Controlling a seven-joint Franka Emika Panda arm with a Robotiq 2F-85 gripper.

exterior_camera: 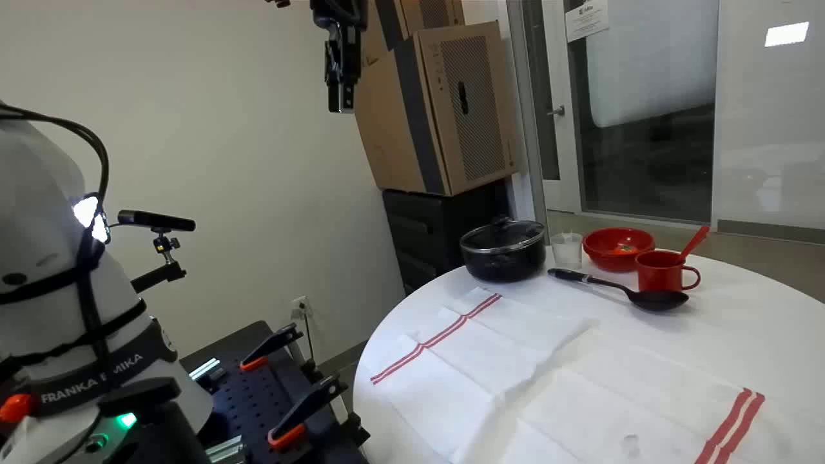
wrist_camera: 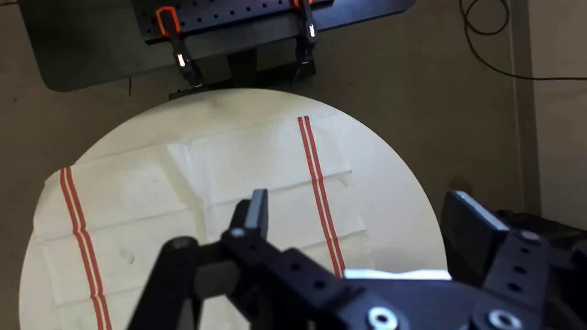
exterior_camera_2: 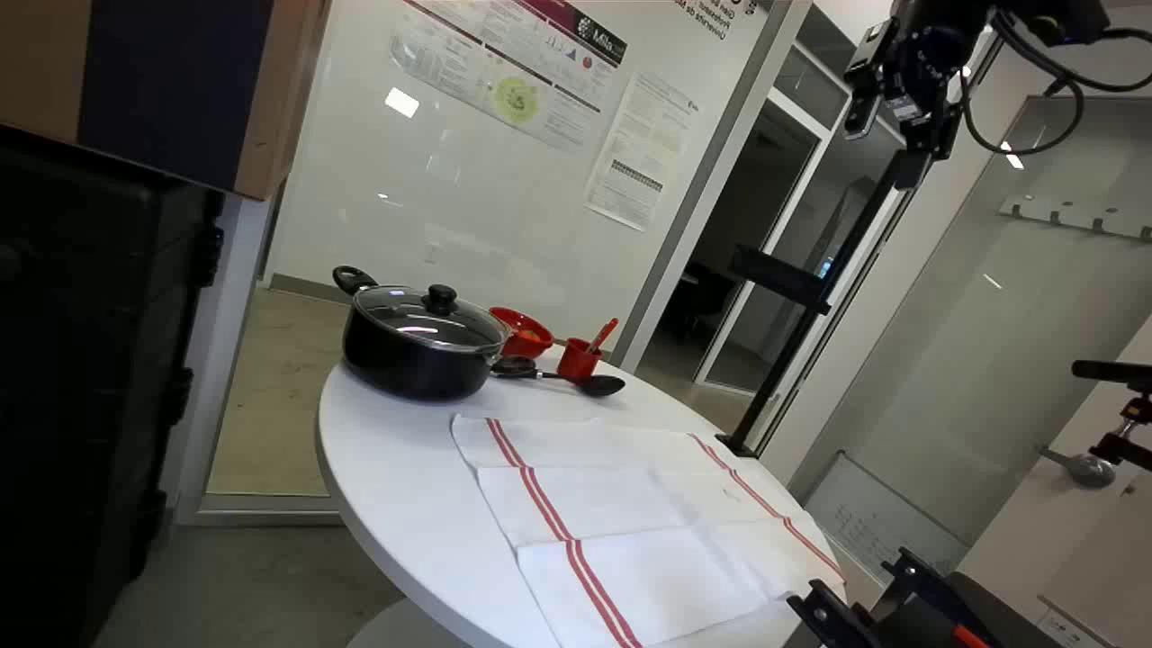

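My gripper is open and empty, its two fingers wide apart in the wrist view. It hangs high above the table, well clear of everything on it. A white towel with red stripes (exterior_camera: pixel 495 352) lies spread on the round white table (exterior_camera_2: pixel 373 454), creased but mostly flat. Toward one side of the tabletop stand a black pot with a glass lid (exterior_camera: pixel 503 251), a red bowl (exterior_camera: pixel 607 251) and a red mug (exterior_camera: pixel 657 272) with a red utensil (exterior_camera: pixel 695 242) in it. A black ladle-like spoon (exterior_camera: pixel 657 300) rests in front of the mug.
A clear cup (exterior_camera: pixel 566 250) stands between pot and bowl. Cardboard boxes (exterior_camera: pixel 464 108) are stacked on a black cabinet (exterior_camera: pixel 417 232) behind the table. Clamps (wrist_camera: pixel 181 55) grip the robot's dark bench beside the table edge. Space above the towel is free.
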